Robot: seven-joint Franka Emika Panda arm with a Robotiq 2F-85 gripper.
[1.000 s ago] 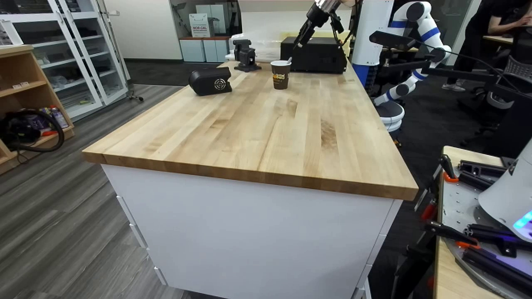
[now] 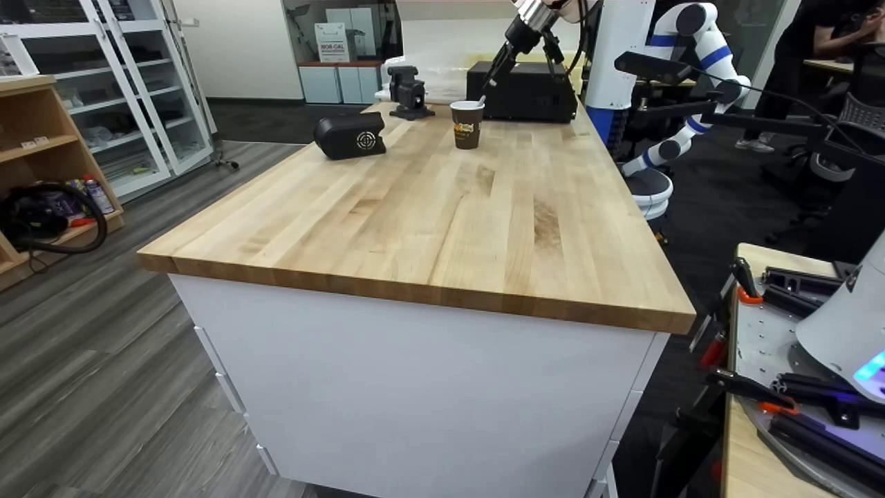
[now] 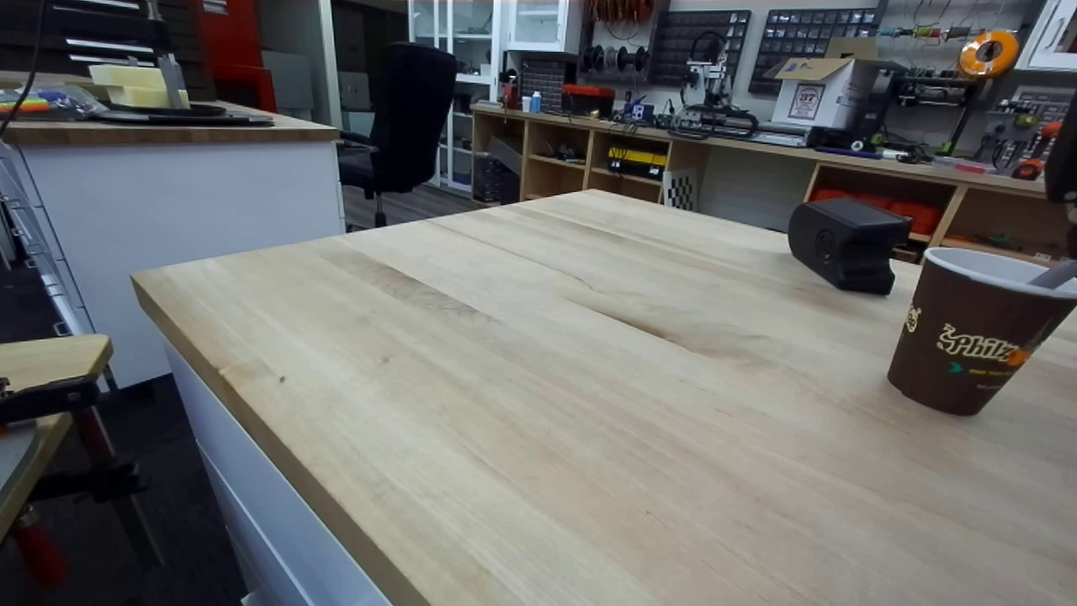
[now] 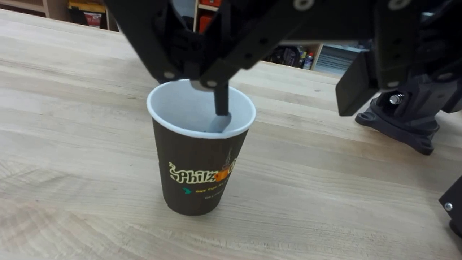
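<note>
A dark brown paper cup (image 4: 195, 173) with a white rim and lettering stands upright on the wooden table; it also shows at the right of exterior view 2 (image 3: 969, 348) and at the far end in exterior view 1 (image 2: 466, 128). A grey handle-like item (image 3: 1055, 274) sticks up from inside the cup. My gripper is partly open, its fingers apart with part of the cup's rim and bare table seen between them. One black finger (image 4: 222, 97) overlaps the cup's opening in the wrist view, and whether it touches the grey item cannot be told.
A black rounded block (image 2: 350, 135) lies left of the cup. Farther back stand a black mount (image 2: 408, 91) and a large black box (image 2: 523, 93) near the arm. The near part of the table (image 2: 415, 241) is clear.
In exterior view 1 my gripper has shifted slightly left and down toward the cup. The cup and the objects on the table have stayed put.
</note>
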